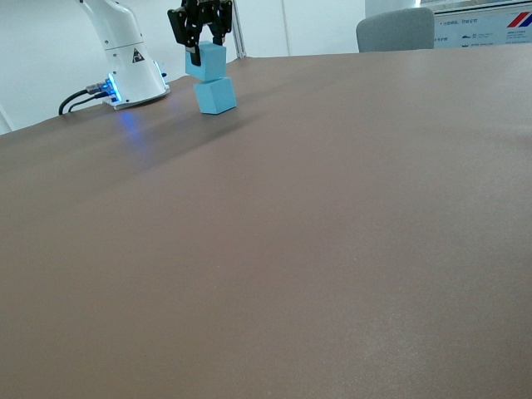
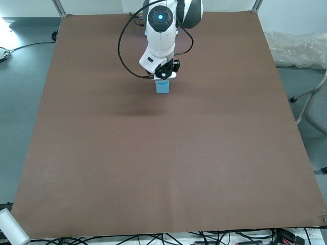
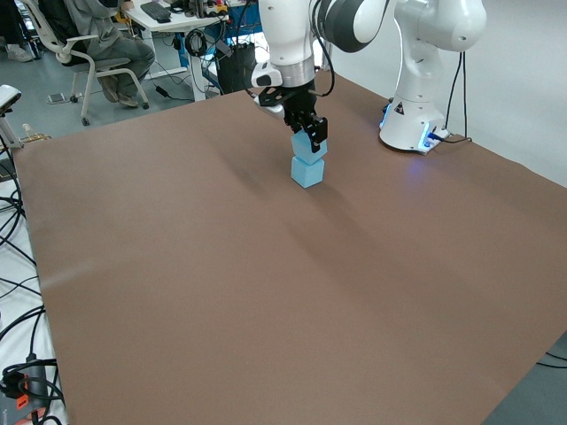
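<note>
Two light-blue cubes are stacked on the brown table (image 2: 168,153). The lower cube (image 1: 215,96) rests on the surface; the upper cube (image 1: 208,62) sits on it, slightly offset. The black gripper (image 1: 205,47) is down at the upper cube, its fingers around that cube's top part in the top and right views; whether they press on it is unclear. In the left view the arm's head hides most of the stack, and only a blue face (image 2: 162,88) shows below it.
The rest of the tabletop is bare. The white arm base (image 3: 412,128) stands at the table's edge beside the stack. Cables (image 3: 31,381) lie along one edge outside the table, and a grey chair (image 2: 317,104) stands beyond another.
</note>
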